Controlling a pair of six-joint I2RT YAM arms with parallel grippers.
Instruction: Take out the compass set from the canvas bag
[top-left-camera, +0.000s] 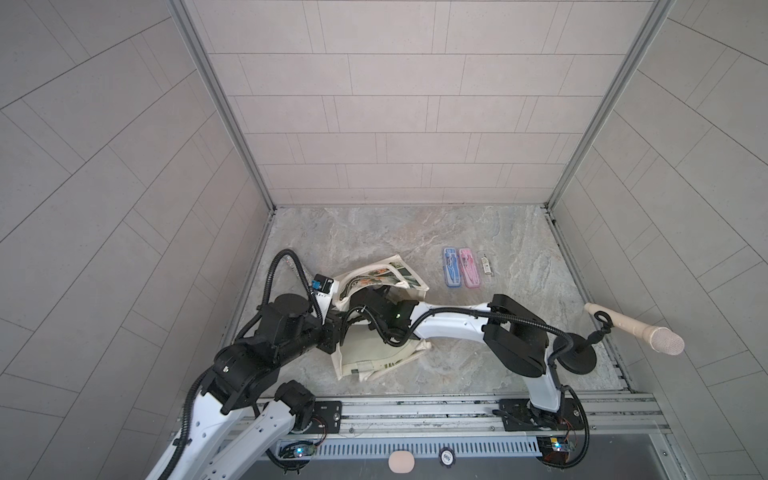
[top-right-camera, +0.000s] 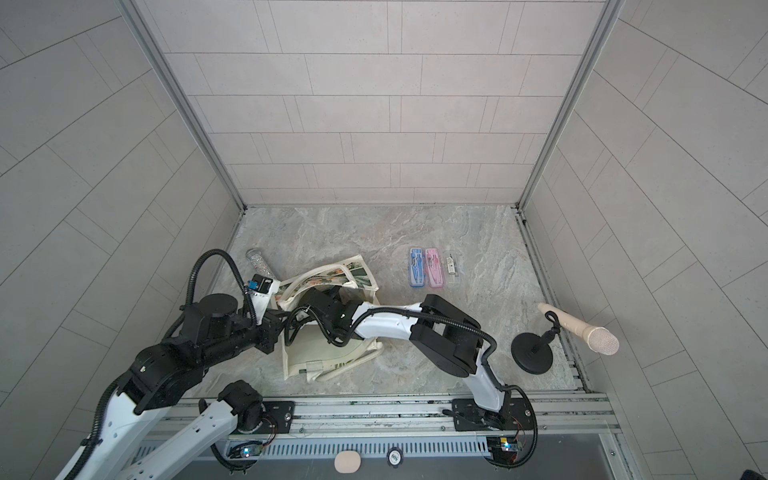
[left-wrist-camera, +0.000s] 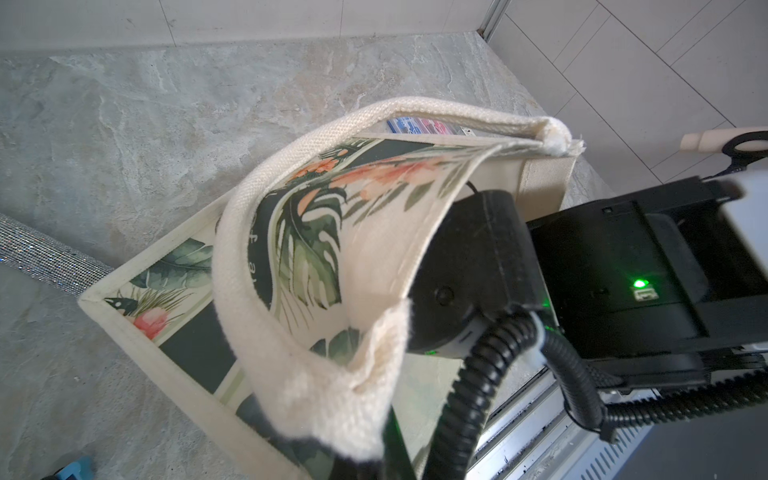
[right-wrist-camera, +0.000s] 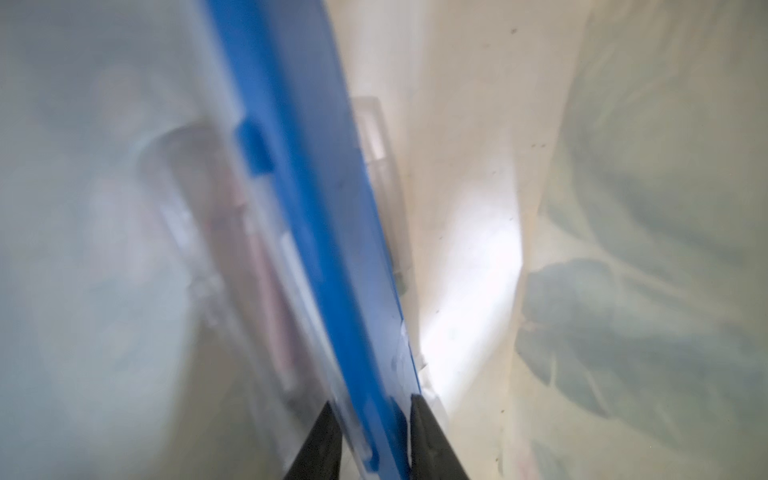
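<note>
The cream canvas bag (top-left-camera: 360, 366) with a leaf print on its outside lies open in front of the arms. My left gripper is shut at the bag's edge, where the base of its rope handle (left-wrist-camera: 240, 264) goes down to the fingertips. My right gripper reaches inside the bag, its fingers one on each side of a long blue case (right-wrist-camera: 332, 240) with a clear side. Whether they press on the case cannot be told. Behind it, blurred, lies a clear container with something pink inside (right-wrist-camera: 268, 296).
Outside the bag, a blue case (top-left-camera: 452, 267) and a pink case (top-left-camera: 469, 268) lie side by side, with a small white item (top-left-camera: 486, 265) to their right. A silvery strip (left-wrist-camera: 56, 256) lies beyond the bag. The table's back is clear.
</note>
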